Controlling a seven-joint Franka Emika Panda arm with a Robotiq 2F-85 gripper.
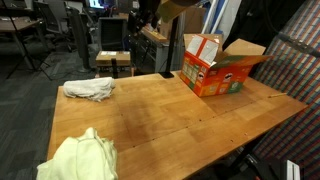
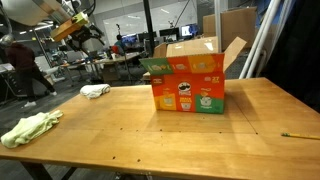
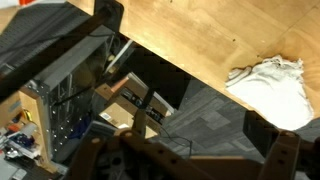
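Observation:
My gripper is open, with its two dark fingers wide apart at the bottom of the wrist view and nothing between them. It is held high above the table, as the second exterior view shows at upper left. A white cloth lies crumpled near the table's far left edge; the wrist view shows this white cloth close to the right finger, well below it. Another cloth, pale yellow-green, is bunched at the table's near left corner.
An open-topped red and green cardboard box stands on the wooden table, its flaps raised. A pencil lies at the right. The table's middle is clear. Beyond its edge are the floor, chairs and shelving.

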